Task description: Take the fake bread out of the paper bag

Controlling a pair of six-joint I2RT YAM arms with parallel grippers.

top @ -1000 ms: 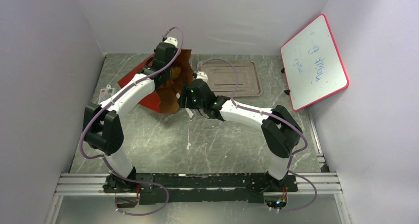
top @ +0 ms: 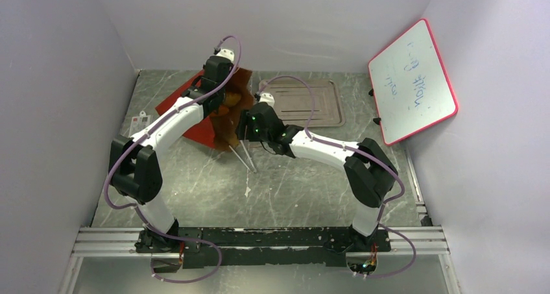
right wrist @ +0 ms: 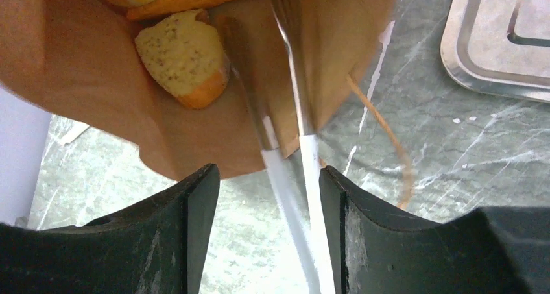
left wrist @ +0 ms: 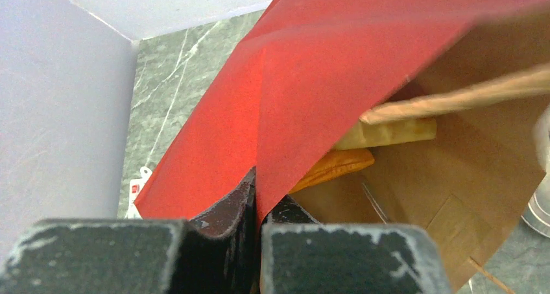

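The red paper bag (top: 181, 106) (left wrist: 337, 54) stands open at the back left, brown inside. My left gripper is shut on its edge. Inside lie an orange bread roll (left wrist: 331, 164), a pale yellow piece (left wrist: 386, 133) and a speckled chunk of bread (right wrist: 181, 60). Two metal utensils with white handles (right wrist: 311, 190) (top: 250, 158) reach out of the bag toward the front. My right gripper stands open at the bag's mouth, above the handles; whether they touch its fingers is unclear.
A metal tray (top: 305, 102) lies behind my right gripper. A whiteboard (top: 412, 80) leans at the right. The front middle of the table is clear.
The two white-handled utensils have come further out of the bag, toward the front, below my right gripper. The left arm looks unchanged.
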